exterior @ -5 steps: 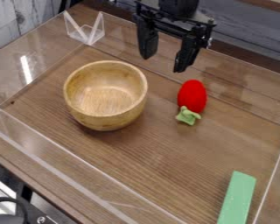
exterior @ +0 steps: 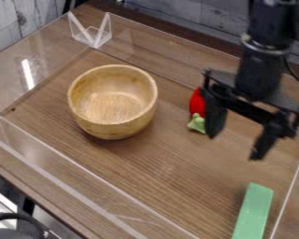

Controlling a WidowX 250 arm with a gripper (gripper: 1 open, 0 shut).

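My gripper [exterior: 246, 131] is a dark body in the right half of the camera view, open, its two dark fingers spread apart and pointing down above the table. Just left of it, partly hidden behind it, are a red object [exterior: 197, 102] and a small green piece [exterior: 197, 124]. A long pale green object [exterior: 252, 218] lies at the lower right, below the gripper. A tan bowl [exterior: 112, 125] sits at the left middle.
The wooden table [exterior: 139, 187] is clear in the lower middle. A clear wire-like holder [exterior: 90, 30] stands at the upper left. Dark cables or parts lie at the lower left edge.
My gripper has moved right and down from the upper middle, toward the right side above the long green object. The objects on the table appear unmoved.
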